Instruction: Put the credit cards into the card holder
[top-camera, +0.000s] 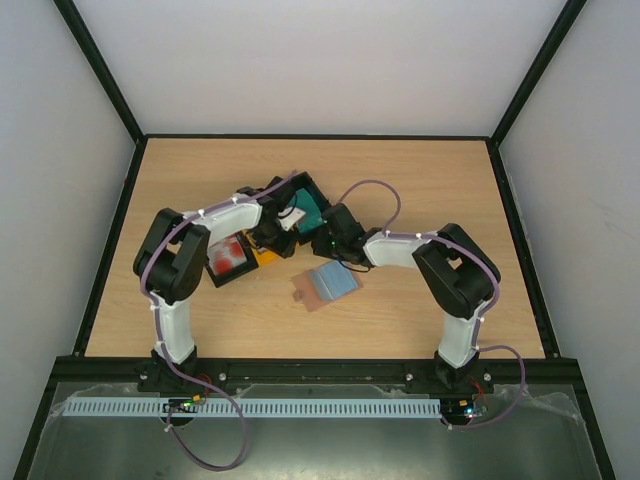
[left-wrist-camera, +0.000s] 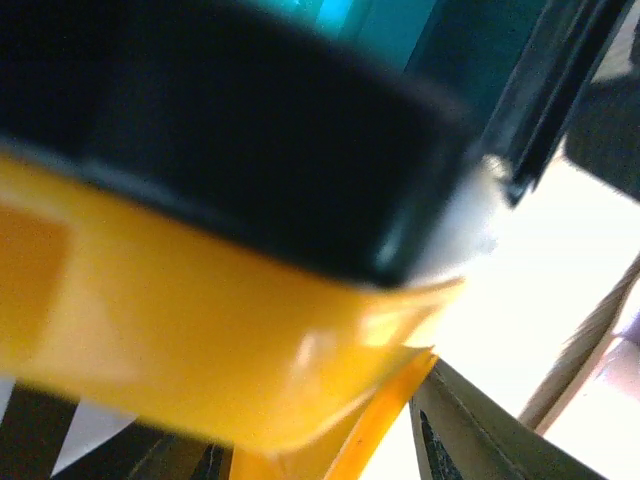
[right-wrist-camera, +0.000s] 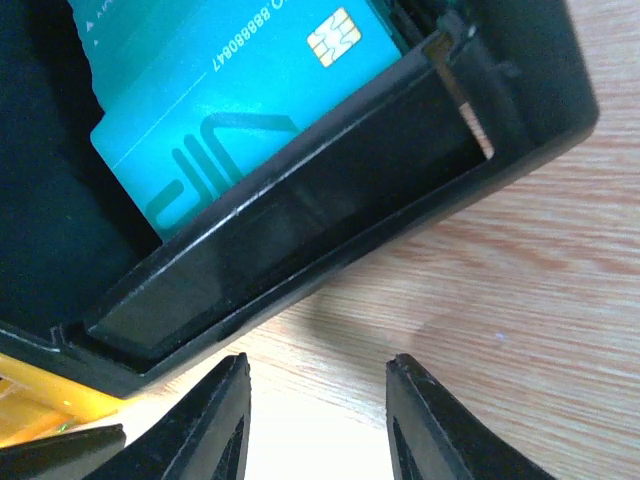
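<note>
A brown card holder with pale blue leaves (top-camera: 332, 283) lies open at the middle front of the table. Cards sit in a black tray behind it: red and white cards (top-camera: 230, 258) at its left end, teal cards (right-wrist-camera: 215, 120) with printed numbers at its right end. My left gripper is shut on the orange middle part (left-wrist-camera: 200, 330) of the tray, at its edge. Beside the tray's black end wall (right-wrist-camera: 300, 200), over bare wood, my right gripper stands part open, with nothing between its fingers. The left arm hides much of the tray from above.
Both grippers are close together near the tray; a dark tip (right-wrist-camera: 60, 455), perhaps of the left gripper, shows at the right wrist view's lower left. Bare table (top-camera: 430, 180) lies to the back right, and the front left is clear.
</note>
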